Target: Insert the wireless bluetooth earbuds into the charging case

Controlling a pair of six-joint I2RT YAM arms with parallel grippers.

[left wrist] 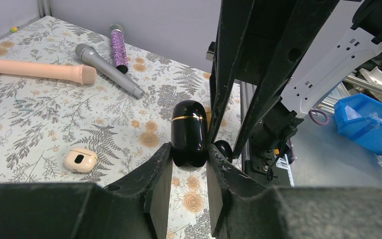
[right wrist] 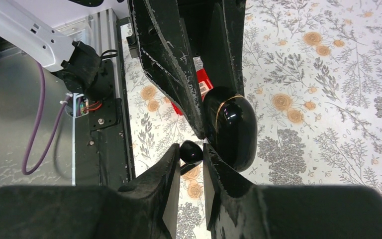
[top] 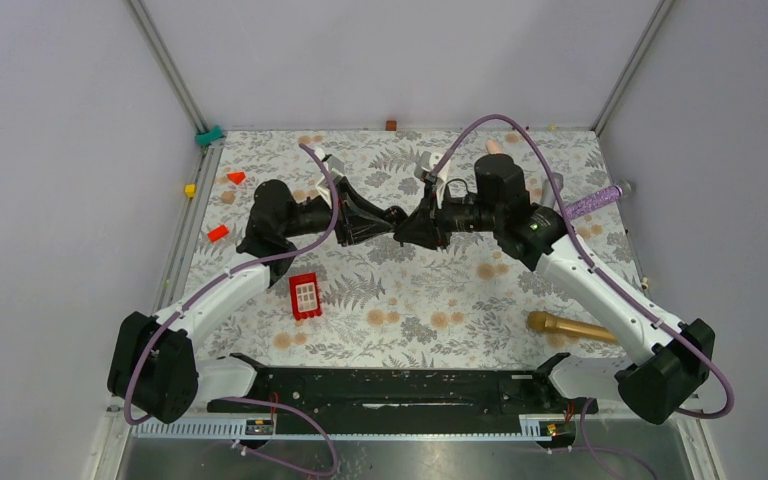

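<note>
A glossy black charging case (left wrist: 189, 132) with a thin gold band is pinched by my left gripper, which is shut on it. The same case (right wrist: 236, 129) shows in the right wrist view, the left fingers (right wrist: 176, 64) reaching to it from above; its lid looks closed. My right gripper is shut on a small black earbud (right wrist: 191, 152), its stem partly out of sight. This earbud (left wrist: 223, 149) is right beside the case; whether they touch, I cannot tell. From above, both grippers meet over the table's middle, hiding most detail.
A beige mouse-like object (left wrist: 80, 160), a pink microphone (left wrist: 40, 70) and a grey one (left wrist: 109, 69) lie on the patterned cloth. A red calculator-like toy (top: 305, 297) is at front left, a gold microphone (top: 572, 327) at front right. The front middle is clear.
</note>
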